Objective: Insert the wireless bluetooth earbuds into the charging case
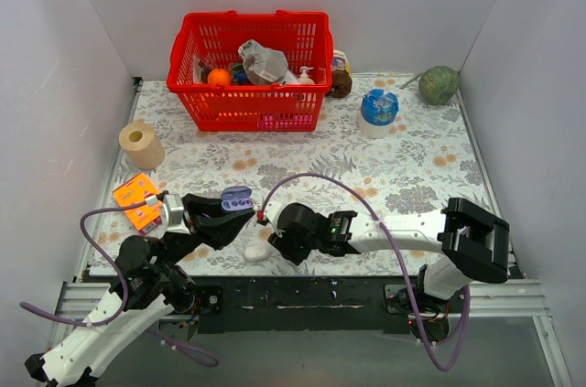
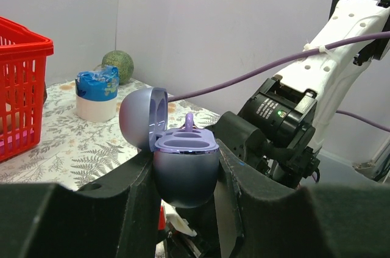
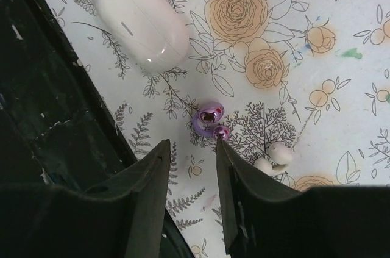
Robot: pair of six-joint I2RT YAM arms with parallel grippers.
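Observation:
The purple-grey charging case (image 2: 186, 175) is held upright with its lid swung up, my left gripper shut on it above the table. A small purple piece, seemingly an earbud, rises from the case's rear in the left wrist view. On the flowered tabletop lies a shiny purple earbud (image 3: 208, 118), just past the fingertips of my right gripper. That gripper is open, pointing down, with nothing between its fingers. From above, the right gripper hides the earbud.
A closed white case (image 3: 143, 20) and white earbuds (image 3: 277, 155) lie near the purple earbud. The table's dark front edge (image 3: 67, 81) runs close by. Farther back stand a red basket (image 1: 247, 111) and a blue-and-white tub (image 1: 377, 114). The table's right half is mostly clear.

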